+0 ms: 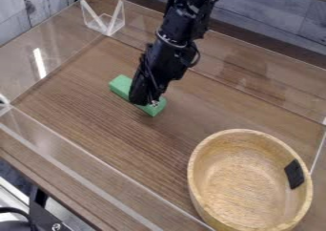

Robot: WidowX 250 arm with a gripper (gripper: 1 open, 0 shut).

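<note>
A green block (pixel 124 85) lies on the wooden table left of centre, partly hidden behind the black gripper (pixel 145 95), which reaches down over it from the back. The fingertips are at the block's middle and right part; they look close together, and whether anything is between them is hard to see.
A round tan wooden bowl (pixel 250 193) with a black patch on its inner wall fills the front right. Clear plastic brackets sit at the table's left and back-left edges. The middle and back right of the table are bare wood.
</note>
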